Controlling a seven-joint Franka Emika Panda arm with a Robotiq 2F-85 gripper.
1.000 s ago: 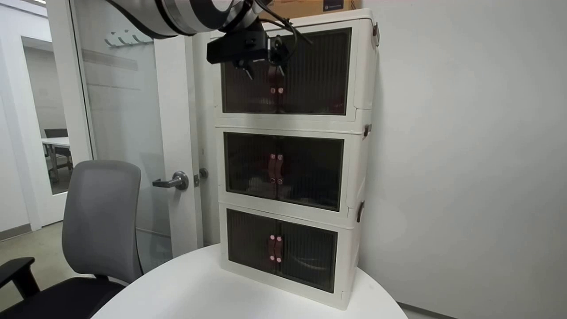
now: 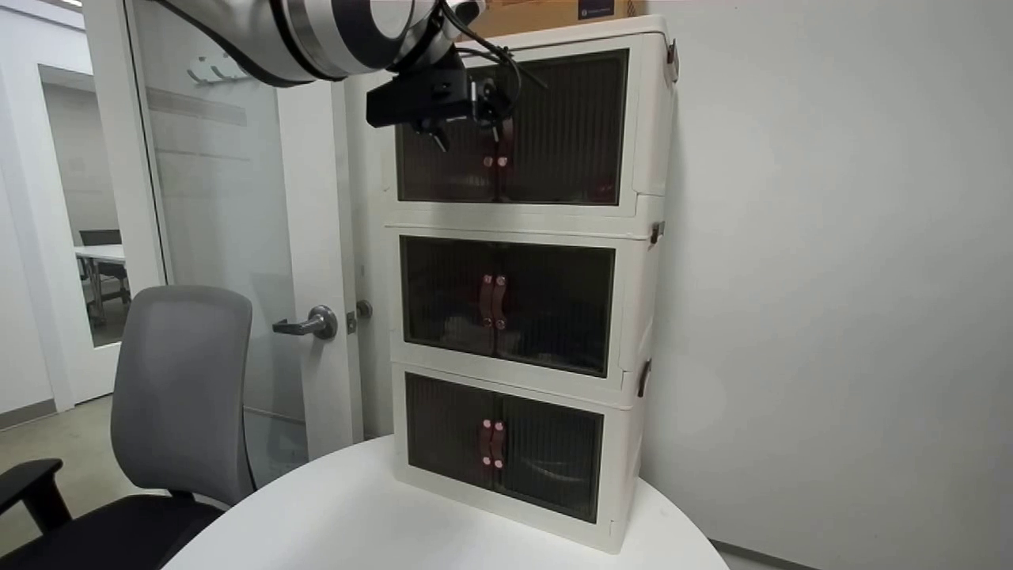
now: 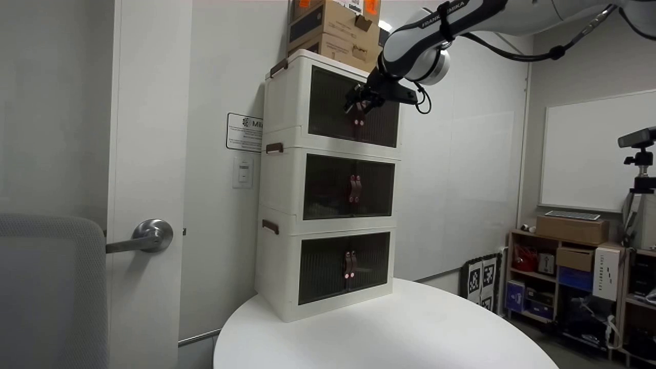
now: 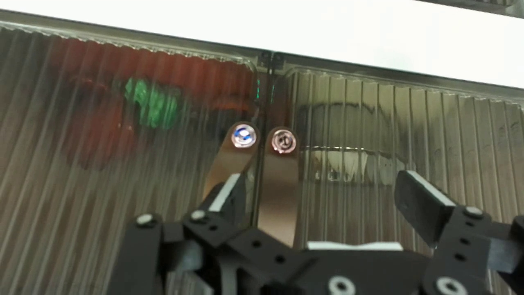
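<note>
Three white cabinets with dark ribbed doors are stacked on the table; the top cabinet (image 2: 646,123) has its doors closed. My gripper (image 2: 469,138) is in front of those doors, open, and the second exterior view shows the gripper (image 3: 357,109) near the middle seam. In the wrist view, the right door's brown strap handle (image 4: 278,191) appears in the gap of my gripper, nearer the left finger. The left door's handle (image 4: 218,169) is partly hidden behind that finger. Whether either finger touches a handle, I cannot tell.
Below are the closed middle cabinet (image 2: 522,370) and bottom cabinet (image 2: 522,503), on a round white table (image 2: 342,522) that is otherwise bare. Cardboard boxes (image 3: 341,31) sit on top of the stack. A chair (image 2: 180,380) and a door (image 2: 323,237) stand to the left.
In the first exterior view, my arm and gripper have shifted slightly down and left across the top cabinet's front. The cabinet doors look the same as before.
</note>
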